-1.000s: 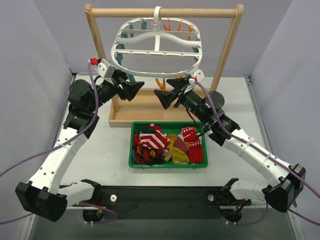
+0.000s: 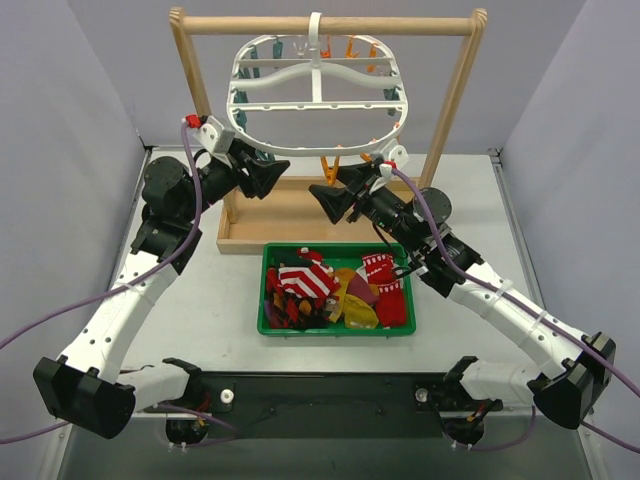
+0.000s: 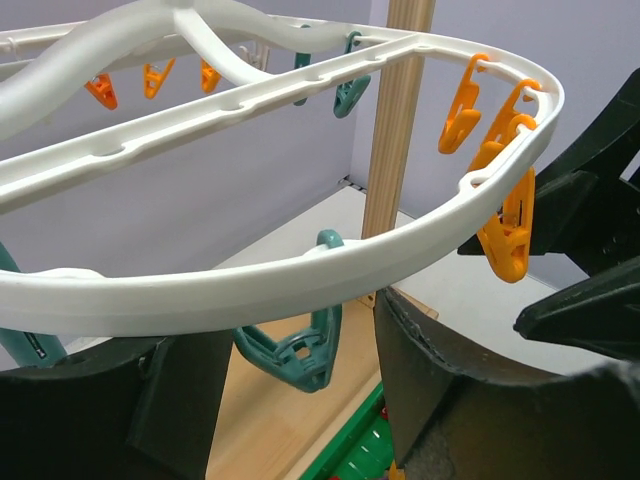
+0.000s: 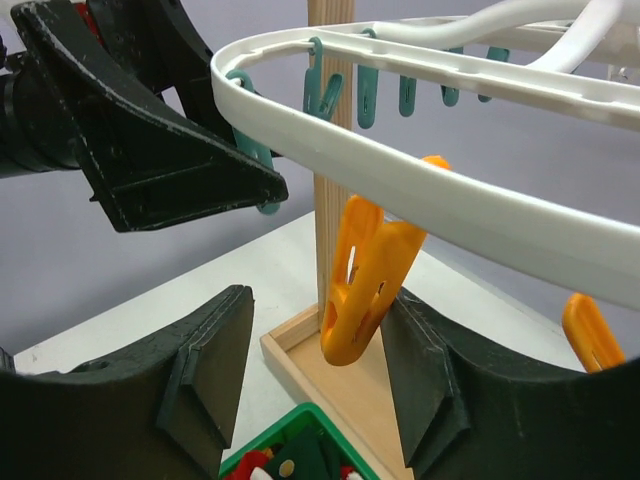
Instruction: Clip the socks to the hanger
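A white clip hanger (image 2: 316, 105) hangs from a wooden rack, with teal and orange clips round it. My left gripper (image 2: 262, 172) is at its front-left; in the left wrist view its fingers are either side of a hanging teal clip (image 3: 312, 350), and what they grip is unclear. My right gripper (image 2: 336, 190) stands open at the front-right, its fingers either side of and below an orange clip (image 4: 360, 300). The socks (image 2: 308, 281) lie in a green bin (image 2: 340, 332) below; none shows in either gripper.
A wooden box (image 2: 240, 245) sits beneath the hanger, behind the bin. The wooden rack's posts (image 2: 452, 90) flank the hanger. White table surface is clear either side of the bin.
Both arms have shifted only slightly, the right gripper moving a little around the front orange clips. The hanger has swayed slightly.
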